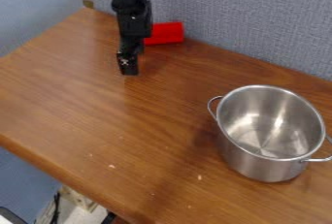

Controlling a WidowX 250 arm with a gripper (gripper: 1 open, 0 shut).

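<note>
My black gripper (128, 57) hangs from the top of the view over the back left of the wooden table, open, with nothing seen between its fingers. A red object (165, 33) lies behind it and to its right, against the grey padded wall, partly hidden by the arm. A large steel pot (269, 131) with two side handles stands at the right.
The wooden table (104, 121) is clear across its middle and front left. The grey padded wall (247, 15) runs along the back. Cables and a light wooden piece show beyond the table's front left edge.
</note>
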